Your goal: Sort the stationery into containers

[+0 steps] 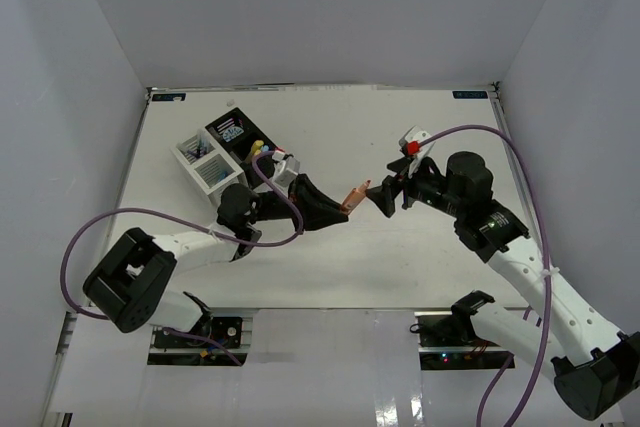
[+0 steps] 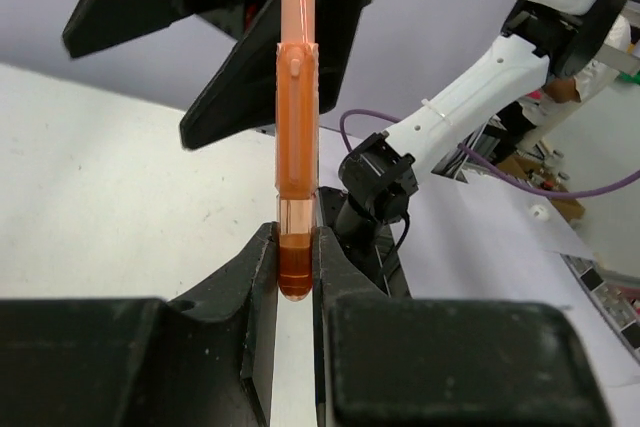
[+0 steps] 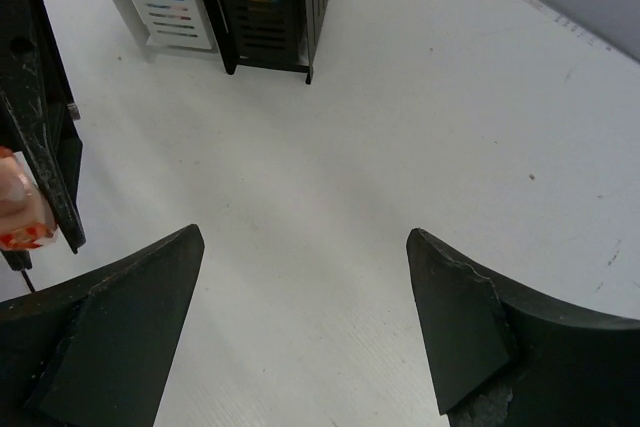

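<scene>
An orange marker (image 2: 296, 117) stands upright in my left gripper, which is shut on its lower end; in the top view it (image 1: 356, 194) tilts up from the left gripper (image 1: 342, 209). My right gripper (image 1: 385, 190) is open just to the right of it, and in the right wrist view its fingers (image 3: 120, 337) are wide apart with nothing between them. The marker's end (image 3: 22, 207) shows at that view's left edge, by the left gripper.
A white divided container (image 3: 165, 2) and a black one (image 3: 270, 27) holding coloured pieces stand at the back left; the top view shows them (image 1: 205, 162) behind the left arm. The middle and back right of the table (image 1: 330, 127) are clear.
</scene>
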